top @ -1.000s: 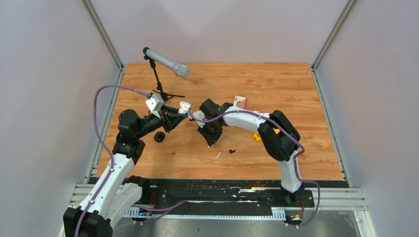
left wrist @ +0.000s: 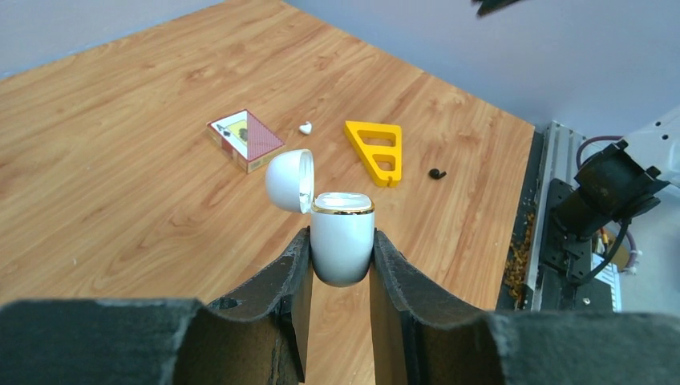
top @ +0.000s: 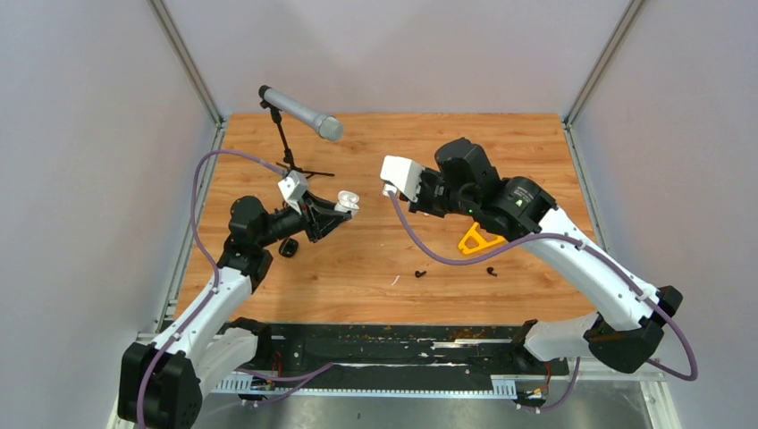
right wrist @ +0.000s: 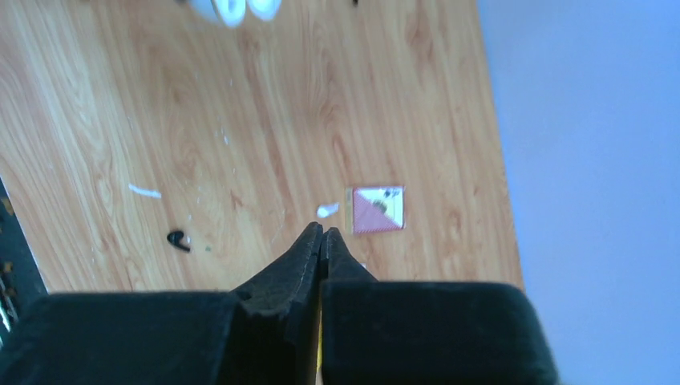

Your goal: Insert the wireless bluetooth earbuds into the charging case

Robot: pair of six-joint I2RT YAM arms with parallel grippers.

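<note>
My left gripper is shut on the white charging case (left wrist: 342, 249), its fingers (left wrist: 301, 261) pressed to both sides. The case's lid (left wrist: 289, 180) stands open; whether anything sits inside I cannot tell. In the top view the case (top: 347, 209) is held above the table's left half. My right gripper is shut, nothing showing between its fingers, raised well above the table. On the wood, near the patterned box, lies a white earbud, seen also in the right wrist view as a small white piece (right wrist: 327, 210).
A patterned box (left wrist: 244, 140) and a yellow frame (left wrist: 377, 152) lie right of centre. Two black earbuds (top: 420, 273) (top: 492, 271) and a white sliver (top: 395, 280) rest nearer the front. A black case (top: 288, 248) lies by the left arm; a microphone on a stand (top: 304, 113) stands behind.
The right arm has risen and swung to the right, away from the held case. The left gripper has shifted slightly right with the case, whose open lid and top now show more clearly.
</note>
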